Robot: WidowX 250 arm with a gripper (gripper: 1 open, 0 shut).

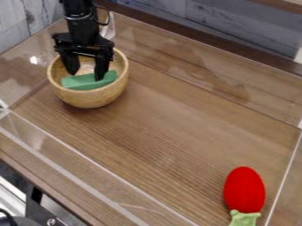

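The black gripper (85, 60) reaches down from the top left into a wooden bowl (90, 97), its fingers open and spread over a green object (87, 82) lying in the bowl. A small pale patch shows between the fingers; what it is cannot be told. A red object with a green top (243, 192), like a toy strawberry or pepper, lies at the bottom right.
The wooden table (177, 124) is otherwise clear across the middle and right. A dark edge runs along its back, and a grey panel stands at the top left behind the arm.
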